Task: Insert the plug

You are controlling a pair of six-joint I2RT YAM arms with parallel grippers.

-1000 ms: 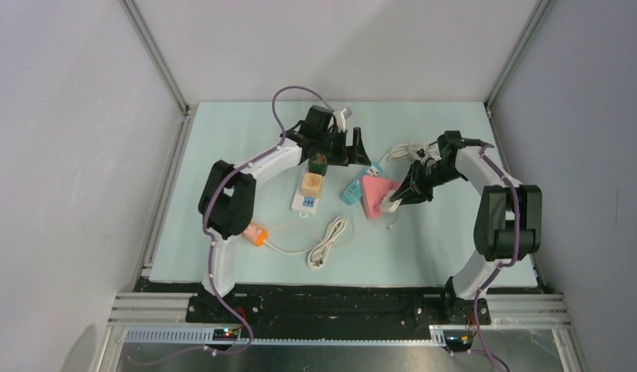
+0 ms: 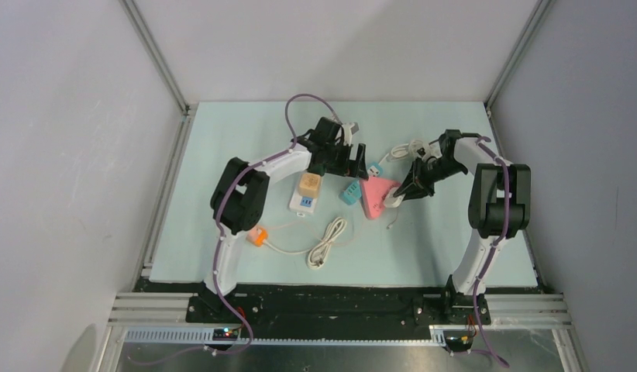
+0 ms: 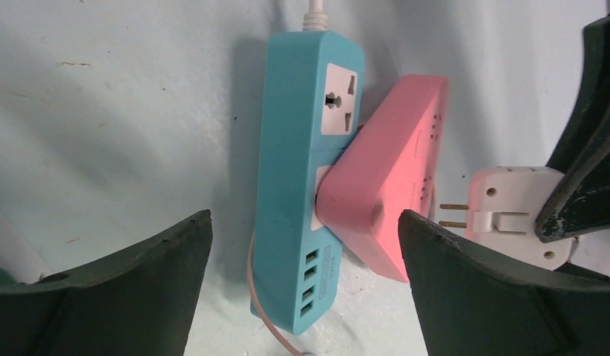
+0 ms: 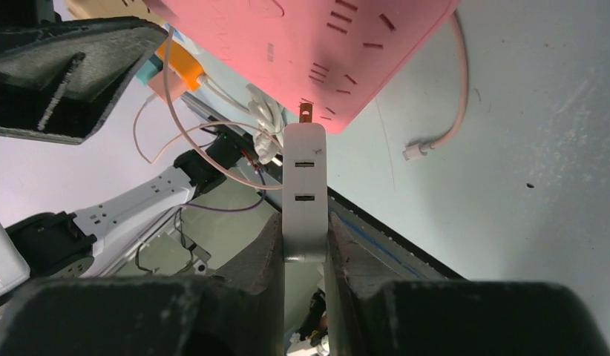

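Observation:
My right gripper is shut on a white plug [image 4: 305,200]. The plug's metal pins [image 3: 456,215] point at the pink triangular adapter [image 3: 406,170], with a small gap in the left wrist view. Dark slots mark the adapter's face [image 4: 346,67]. That adapter sits against the teal power strip [image 3: 291,148] and covers its middle socket; the joint itself is hidden. One free socket [image 3: 338,100] shows near the strip's cable end. My left gripper stands open above the strip, its fingers on either side and nothing gripped.
A white strip [image 2: 302,205] bearing a tan block [image 2: 310,184] lies left of the teal one. An orange connector [image 2: 257,235] and coiled white cable [image 2: 323,246] lie nearer the front. A thin pink cable [image 4: 463,81] trails beside the adapter. The table's front right is clear.
My left gripper has come slightly down and right toward the teal strip, staying open. The right gripper, with the white plug, has shifted a little right beside the pink adapter.

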